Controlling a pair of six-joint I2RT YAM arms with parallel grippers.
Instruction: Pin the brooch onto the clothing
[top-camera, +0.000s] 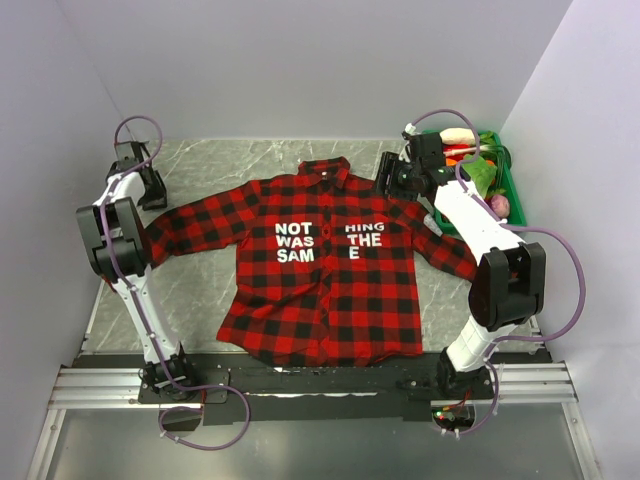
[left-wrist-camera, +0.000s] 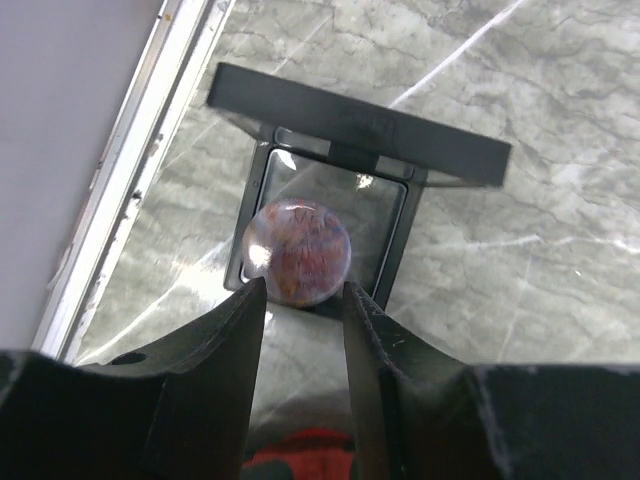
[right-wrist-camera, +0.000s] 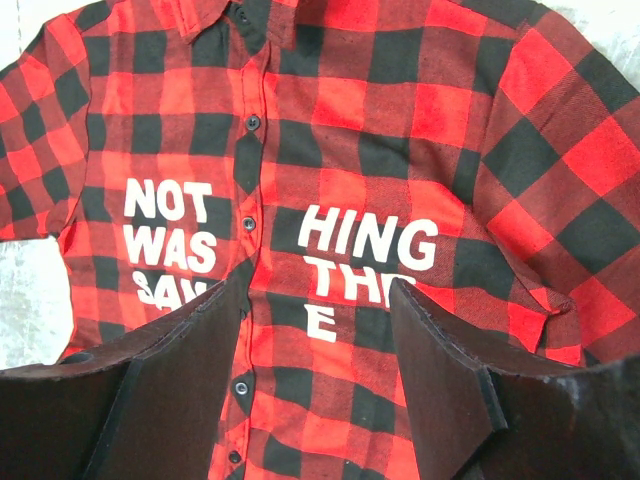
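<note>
A red-and-black plaid shirt (top-camera: 320, 300) with white lettering lies spread on the table. At the far left, my left gripper is over an open dark box (left-wrist-camera: 390, 250) holding a round, shiny, translucent piece (left-wrist-camera: 298, 240), perhaps the brooch. Its fingertips are close together at that piece's near edge; whether they grip it is unclear. My right gripper hangs above the shirt's upper right part, fingers apart, with only shirt visible between them.
A green crate (top-camera: 510, 190) of vegetables stands at the back right, behind my right arm. Bare marble table (top-camera: 200, 160) shows along the back and at the front left. Walls bound both sides.
</note>
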